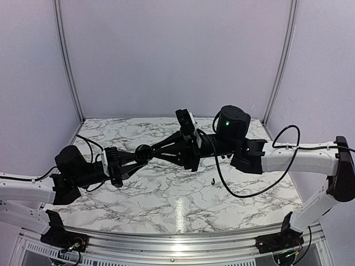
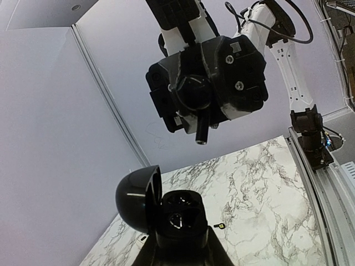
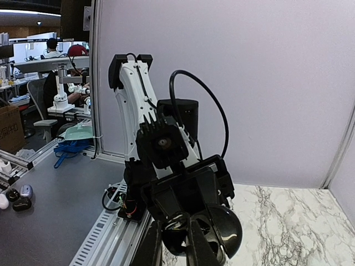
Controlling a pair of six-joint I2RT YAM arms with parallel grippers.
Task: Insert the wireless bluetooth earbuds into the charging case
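Observation:
The black charging case (image 2: 182,219) is clasped upright by my left gripper, its round lid (image 2: 134,199) swung open to the left and its glossy inside visible. In the top view the case (image 1: 143,153) is at the left gripper's tips, with the tips of my right gripper (image 1: 155,152) right beside it. The right wrist view shows the right gripper closed on a small dark earbud (image 3: 174,235), in front of the case (image 3: 213,235) and its lid (image 3: 227,227). Whether earbud and case touch is unclear.
A small dark object (image 1: 213,181), possibly another earbud, lies on the marbled table (image 1: 233,205). The table beneath the grippers is otherwise mostly bare. A loose black cable (image 1: 244,195) loops below the right arm. The metal rail (image 1: 172,238) borders the front.

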